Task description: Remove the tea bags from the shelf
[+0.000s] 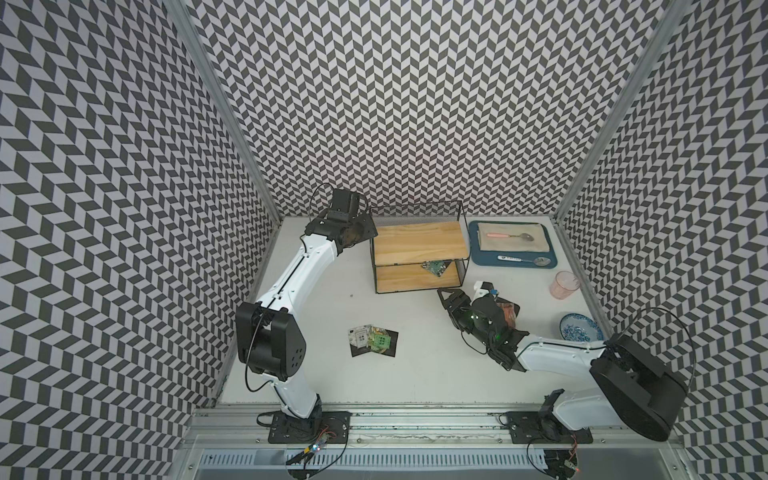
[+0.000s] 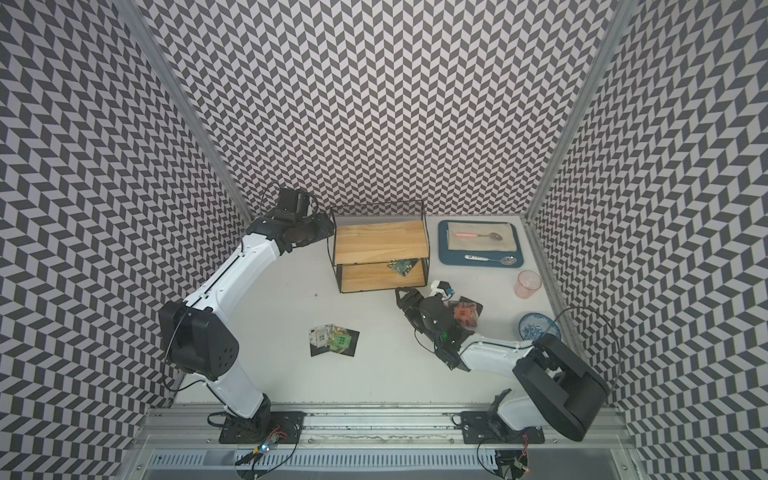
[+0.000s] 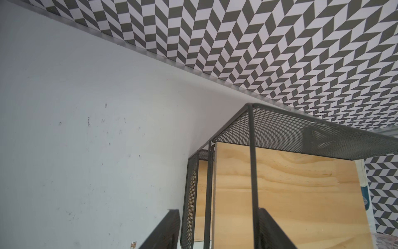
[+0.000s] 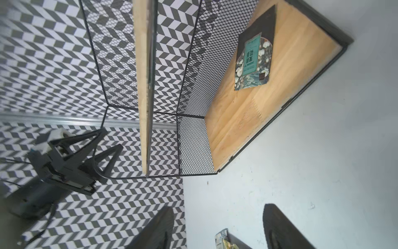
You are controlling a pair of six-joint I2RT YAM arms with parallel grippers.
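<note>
A dark teal tea bag (image 4: 252, 58) lies on the lower wooden board (image 4: 232, 128) of the wire-framed shelf; the upper board (image 1: 416, 240) is bare. My left gripper (image 1: 366, 228) is raised at the shelf's left side, its fingers apart near the frame in the left wrist view, nothing visible between them. My right gripper (image 1: 445, 294) stands open low in front of the shelf's right part, the tea bag ahead of it. Pale and green packets (image 1: 372, 340) lie on a dark piece front left; red packets (image 2: 465, 313) lie beside my right gripper, partly hidden.
A blue tray (image 1: 512, 258) with cloth and spoons is right of the shelf. A pink cup (image 1: 565, 284) and blue dish (image 1: 582, 328) stand at the right edge. The table's left side is clear but for the pale and green packets on the dark piece.
</note>
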